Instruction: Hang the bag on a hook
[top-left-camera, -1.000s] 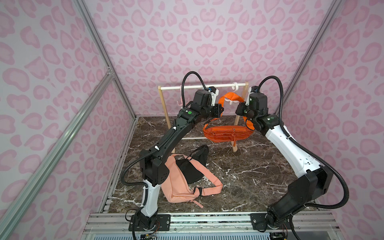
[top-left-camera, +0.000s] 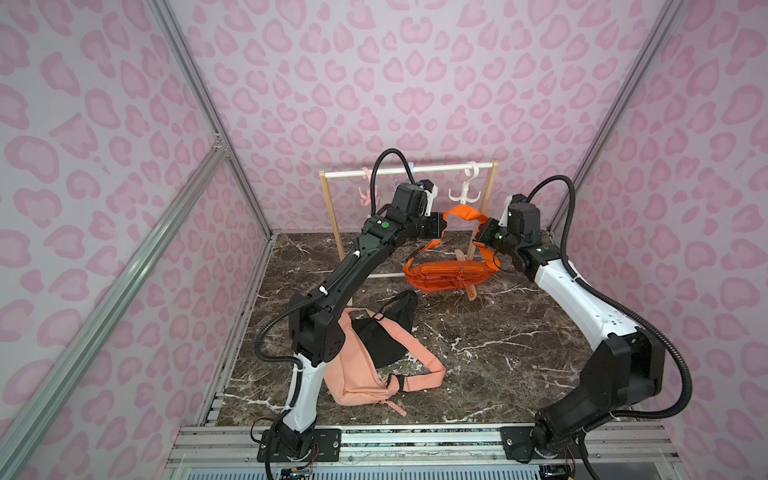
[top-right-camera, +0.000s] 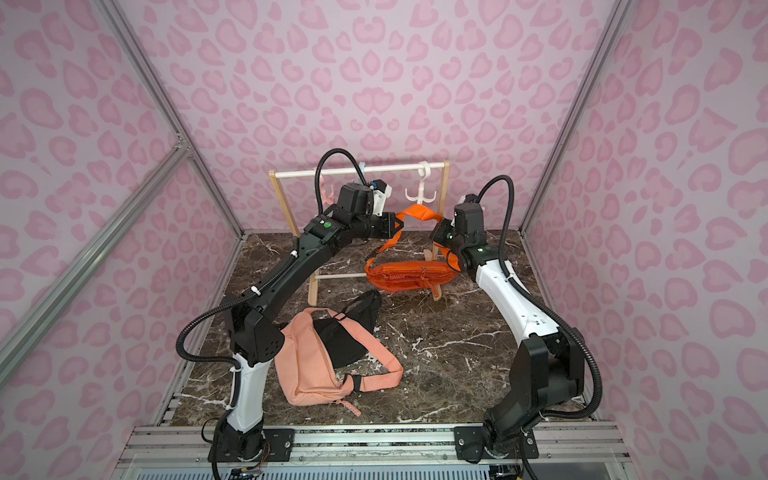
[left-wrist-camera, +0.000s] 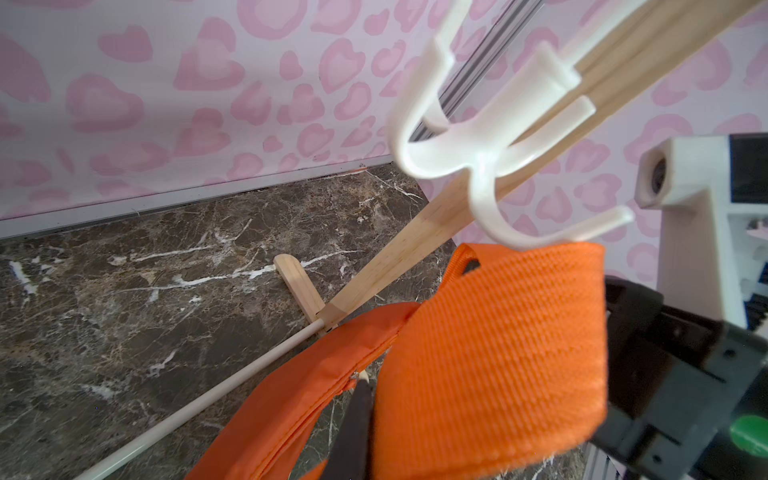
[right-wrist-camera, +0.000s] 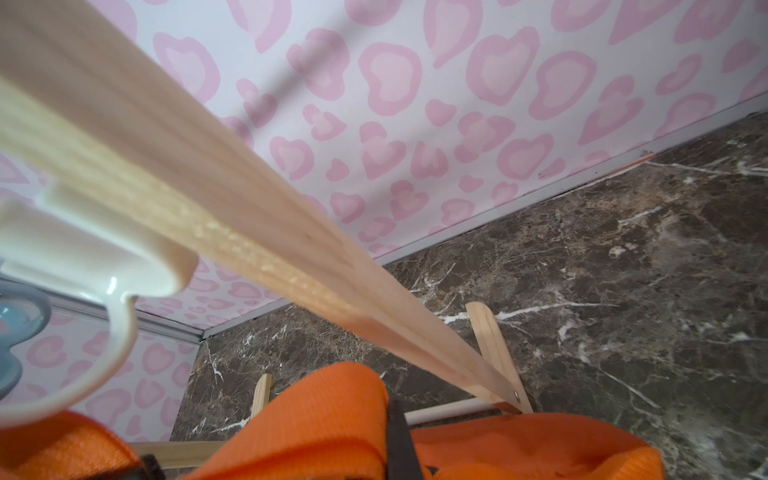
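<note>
The orange bag (top-left-camera: 450, 275) hangs in the air in front of the rack, clear of the floor. Its wide orange strap (top-left-camera: 464, 213) runs between the two grippers, and my left gripper (top-left-camera: 442, 225) is shut on its left side. On the strap's right side my right gripper (top-left-camera: 481, 232) is also shut. A white multi-prong hook (top-right-camera: 421, 194) hangs from the rail at the right. In the left wrist view the strap (left-wrist-camera: 496, 360) lies below the hook's prongs (left-wrist-camera: 480, 160); whether a prong carries it cannot be made out. The right gripper's fingertips are largely hidden by strap.
The wooden rack has a white top rail (top-right-camera: 384, 169) and a post (left-wrist-camera: 448, 208) close behind the hook. A pink hook (top-left-camera: 366, 188) hangs farther left. On the floor lies a pink and black bag (top-left-camera: 356, 368); the right floor is bare.
Both grippers have lowered slightly, and the strap and orange bag with them. The strap's top was level with the white hook and covering it; now the hook's prongs show above it.
</note>
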